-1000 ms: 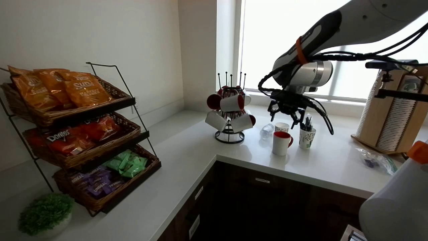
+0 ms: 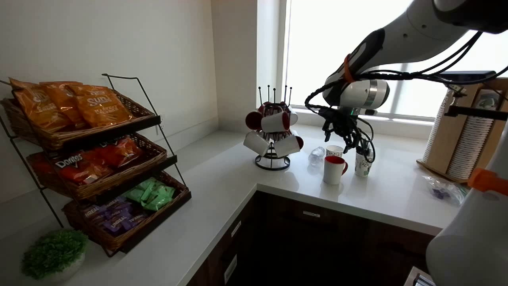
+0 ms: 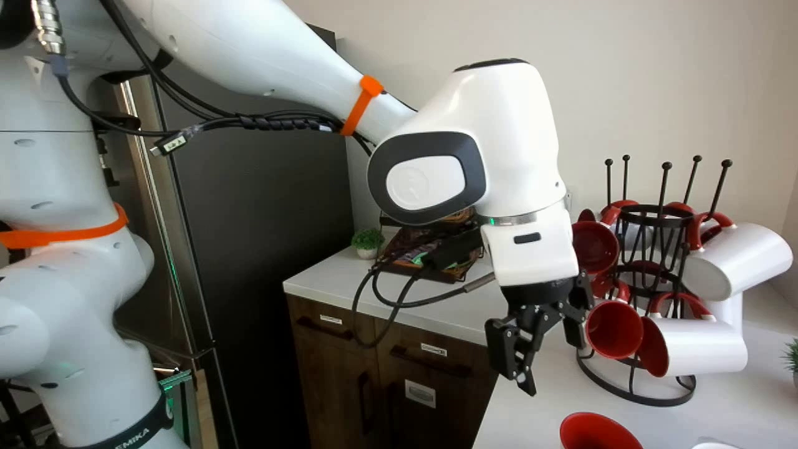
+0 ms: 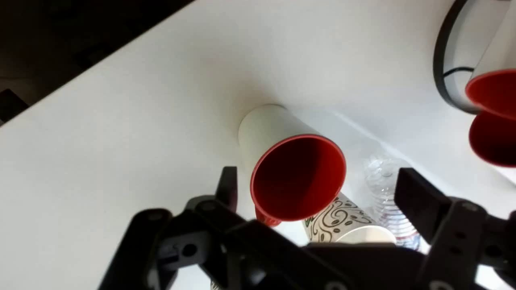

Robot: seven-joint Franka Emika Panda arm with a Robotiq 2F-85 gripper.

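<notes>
A white mug with a red inside and red handle point(image 2: 333, 169) stands upright on the counter. From above, in the wrist view, its red mouth point(image 4: 298, 178) faces up between my spread fingers. My gripper point(image 2: 337, 144) hangs open above it, apart from the mug and holding nothing. In the second exterior view the open gripper point(image 3: 552, 365) points down over the counter, with the mug's red inside point(image 3: 598, 433) partly cut off at the bottom edge. A patterned paper cup point(image 4: 338, 218) and a clear plastic bottle point(image 4: 387, 188) lie close beside the mug's mouth in the wrist view.
A black rack point(image 2: 272, 162) hung with several red-and-white mugs stands left of the mug. Another patterned cup point(image 2: 362, 167) holding dark utensils is to its right. A snack rack point(image 2: 183, 194) fills the left; the counter point(image 2: 214, 167) between is clear.
My gripper has come slightly lower and tilted, its cables now crossing in front of the utensil cup. The mug and the cups stand where they were.
</notes>
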